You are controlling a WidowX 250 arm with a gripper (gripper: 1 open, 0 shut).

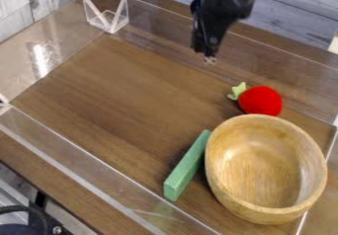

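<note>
My black gripper [209, 43] is blurred high at the back of the tray, above the bare wood; whether it is open or shut is unclear. A red strawberry-like toy [262, 101] with green leaves lies right of centre. A large wooden bowl [264, 201] fills the lower right. A green block [187, 165] lies just left of the bowl.
The wooden floor [113, 106] is clear across the left and middle. Clear plastic walls edge the area, with a small clear bracket [109, 14] at the back left.
</note>
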